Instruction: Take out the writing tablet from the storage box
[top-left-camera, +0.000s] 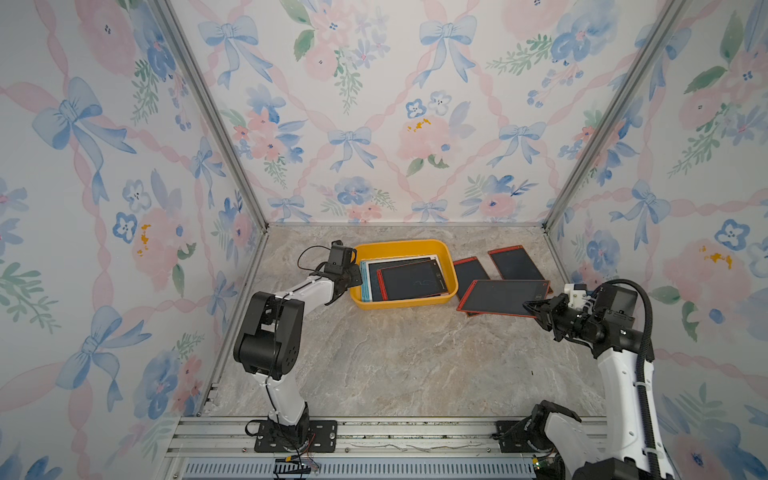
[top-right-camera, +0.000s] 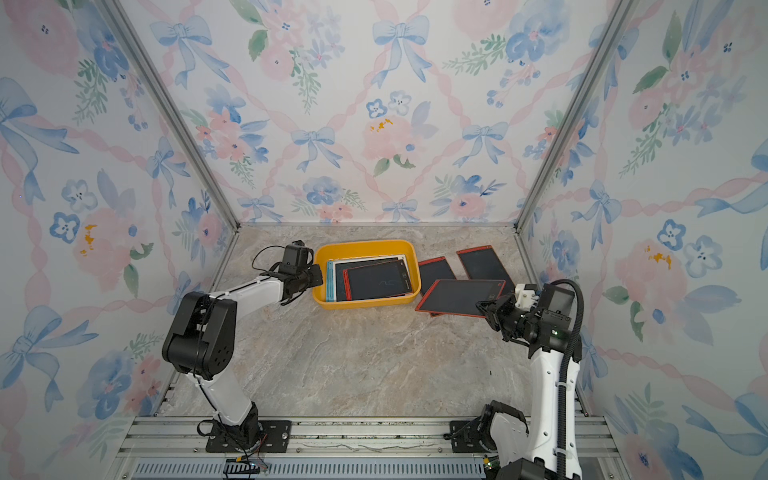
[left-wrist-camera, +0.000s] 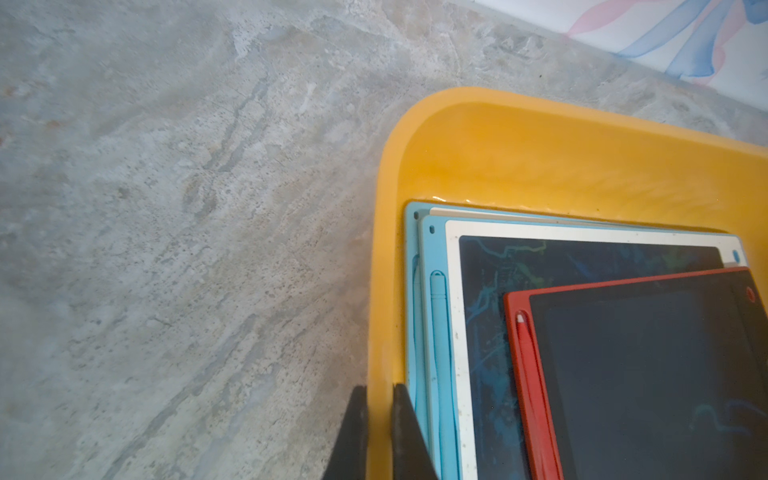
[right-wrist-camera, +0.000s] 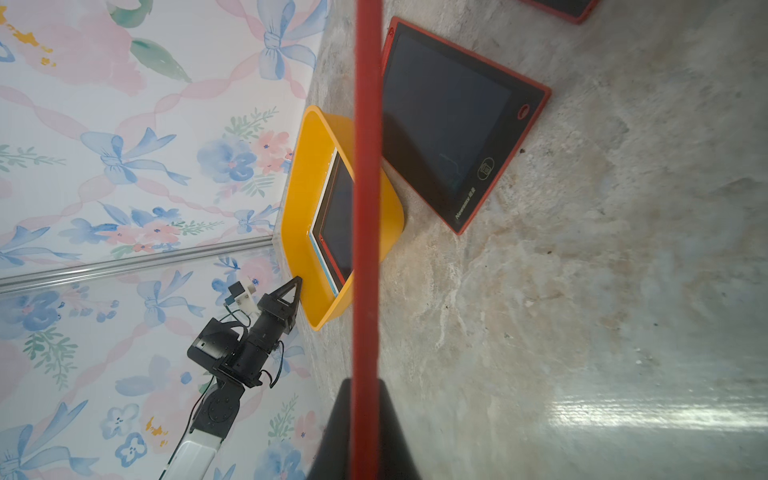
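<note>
A red-edged black writing tablet (top-left-camera: 504, 297) hangs above the table right of the storage box. My right gripper is shut on its edge; in the right wrist view the tablet (right-wrist-camera: 368, 200) shows edge-on as a red band. The yellow storage box (left-wrist-camera: 512, 144) holds several tablets: a red one (left-wrist-camera: 632, 352) on top, with a white-and-blue one (left-wrist-camera: 449, 336) and others beneath. My left gripper is shut on the box's left rim, one finger on each side of its wall. In the top left view the left gripper (top-left-camera: 355, 280) stands at that rim.
Two more tablets lie on the table right of the box: a nearer one (right-wrist-camera: 448, 112), partly covered by the held tablet from above, and a farther one (top-left-camera: 514, 262) toward the back right. The table front (top-left-camera: 432, 352) is clear.
</note>
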